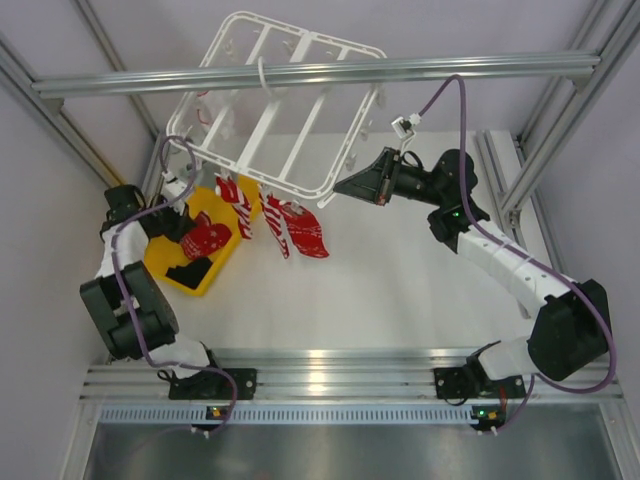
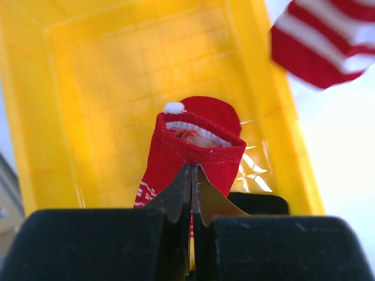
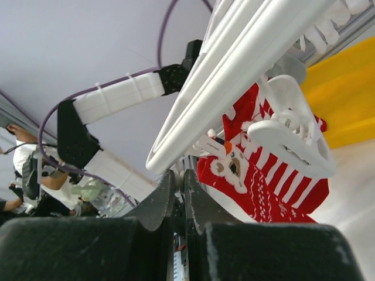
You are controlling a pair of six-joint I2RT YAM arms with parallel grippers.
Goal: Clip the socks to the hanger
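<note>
In the top view, the white hanger point(image 1: 260, 127) hangs tilted from the overhead bar, with red-and-white socks point(image 1: 303, 230) along its near edge. My right gripper is shut on a thin white bit at the hanger's near right corner. In the left wrist view, a red sock point(image 2: 170, 157) with a white-lined mouth is over the yellow bin, and my left gripper is shut on its cuff edge. The right wrist view shows a reindeer sock point(image 3: 252, 190) and a striped sock point(image 3: 296, 190) below a white clip point(image 3: 293, 137).
The yellow bin point(image 1: 240, 232) lies at the left, with a black item point(image 1: 188, 273) in it. A metal bar point(image 1: 420, 72) crosses above the hanger. White floor is clear in the middle and at the front.
</note>
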